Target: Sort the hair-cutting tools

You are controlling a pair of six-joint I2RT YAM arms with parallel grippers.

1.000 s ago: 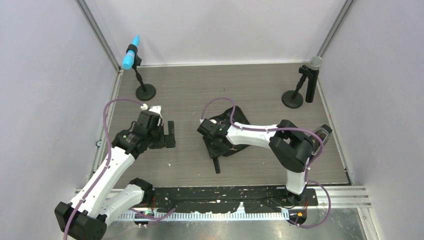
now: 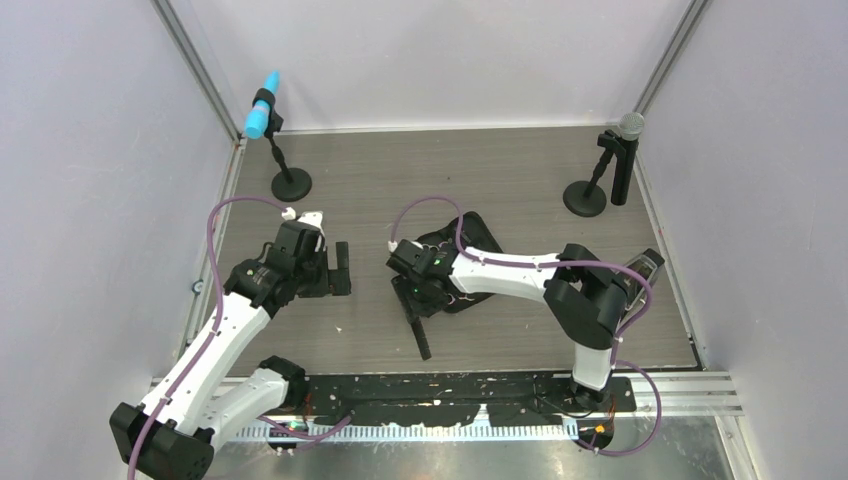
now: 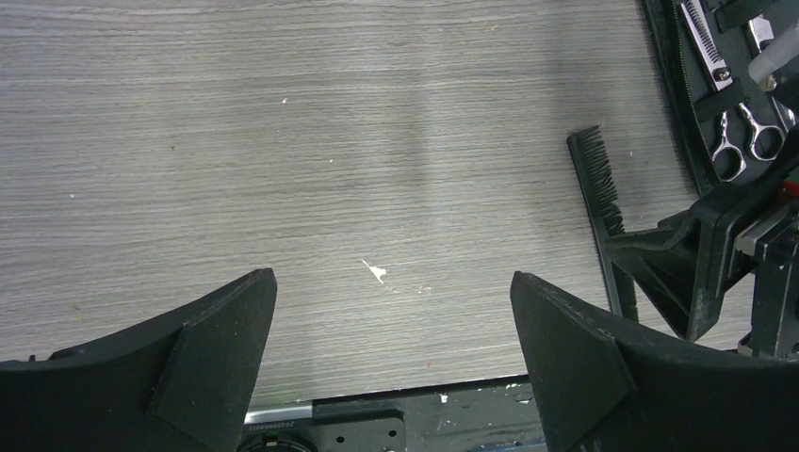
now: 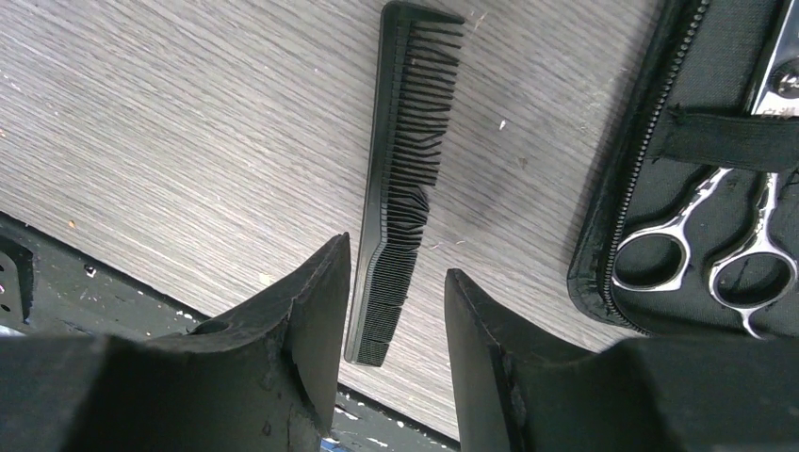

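Observation:
A black comb (image 2: 418, 335) (image 3: 594, 179) (image 4: 377, 235) lies on the grey table outside the zippered black pouch (image 2: 472, 232) (image 3: 683, 75) (image 4: 612, 198). In the pouch, scissors (image 3: 721, 151) (image 4: 763, 254) sit under elastic straps. My right gripper is open over the comb, nothing held, and partly covers it and the pouch in the top view. My left gripper (image 2: 336, 270) stands open and empty left of the comb, over bare table.
A blue microphone (image 2: 259, 112) on a stand is at the back left, a silver-headed microphone (image 2: 628, 135) on a stand at the back right. The middle back of the table is clear. A dark metal strip runs along the front edge.
My right gripper has shifted about over the pouch's left side, slightly leftward overall. The comb's visible end now lies further left than a second ago. The left arm is still.

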